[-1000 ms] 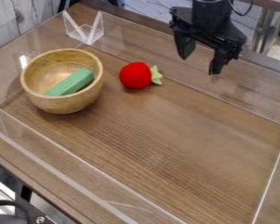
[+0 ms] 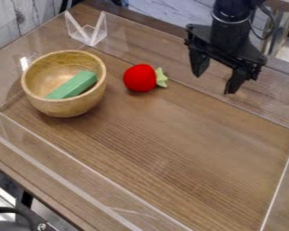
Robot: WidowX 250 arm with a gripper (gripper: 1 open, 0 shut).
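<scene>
My black gripper (image 2: 216, 63) hangs over the back right of the wooden table, its two fingers apart and pointing down, nothing visible between them. To its left a red round object with a pale green tuft (image 2: 140, 78) lies on the wood. At the far left a wooden bowl (image 2: 51, 99) holds a green oblong object (image 2: 75, 83).
A clear, angular object (image 2: 87, 27) stands at the back left. The middle and front of the table (image 2: 172, 162) are bare. Dark cables show at the lower left edge and upper right.
The gripper has shifted slightly to the right and its pose has changed a little. The bowl and red object stay where they were.
</scene>
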